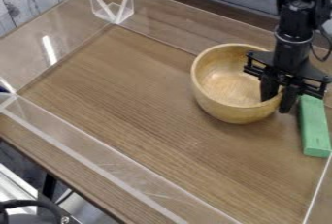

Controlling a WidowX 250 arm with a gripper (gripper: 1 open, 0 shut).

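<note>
A tan wooden bowl (223, 92) sits on the right side of the wooden table. My black gripper (277, 94) is over the bowl's right rim, its fingers reaching down at that edge; it appears shut on the rim, though the fingertips are partly hidden. A green rectangular block (314, 131) lies just right of the bowl, its upper end near the gripper.
Clear acrylic walls edge the table at the back and near left. A clear plastic bracket (113, 8) stands at the back left. The middle and left of the table are bare. A black cable hangs beside the arm.
</note>
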